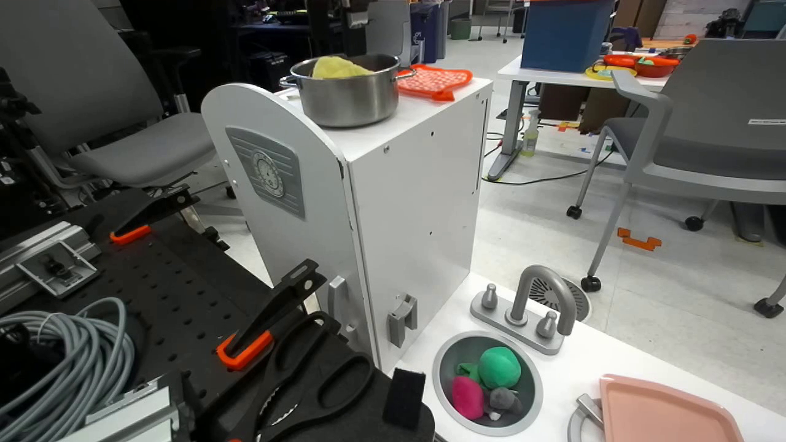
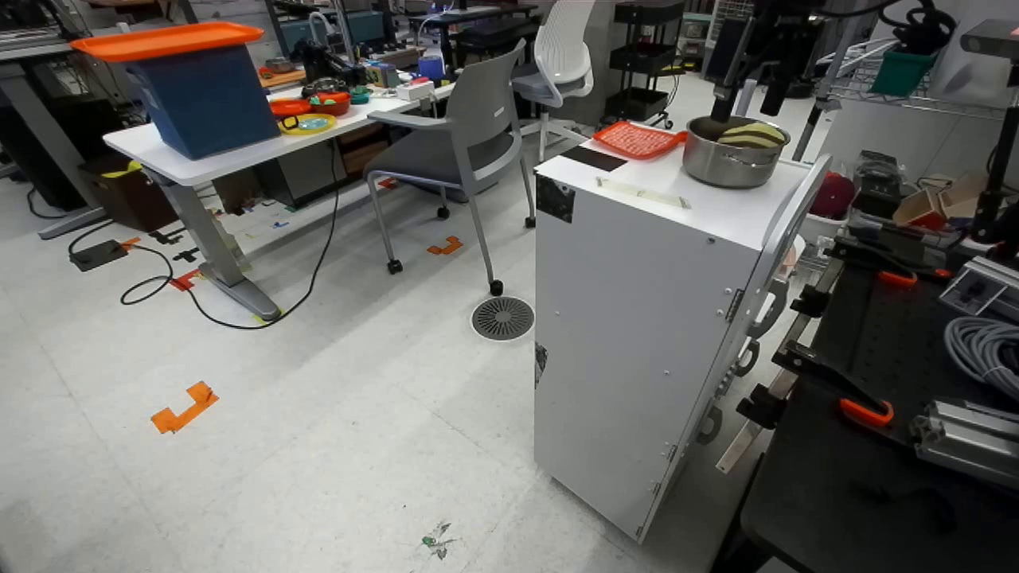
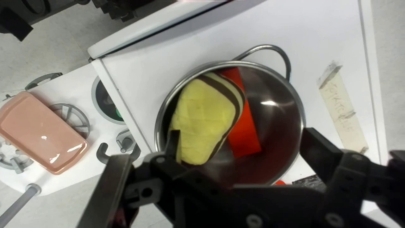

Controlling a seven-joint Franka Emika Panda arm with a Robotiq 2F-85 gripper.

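Observation:
The steel pot [image 3: 296,114] stands on top of the white cabinet, with a loop handle at its rim. A yellow padded piece with dark stripes [image 3: 205,114] lies in it, partly over a flat red piece [image 3: 246,133]. My gripper is open above the pot, its two fingers [image 3: 320,148] far apart. Nothing is held between them, though one fingertip overlaps the yellow piece's edge in the wrist view; contact cannot be made out. In the first exterior view only the gripper's lower tip shows, above the pot [image 1: 346,99].
An orange-red perforated tray [image 1: 435,80] lies beside the pot on the cabinet [image 1: 420,199]. Below stand a sink [image 1: 442,368] holding soft toys, a grey faucet [image 1: 545,294] and a pink tray [image 1: 667,412]. A black worktable with clamps and cable adjoins.

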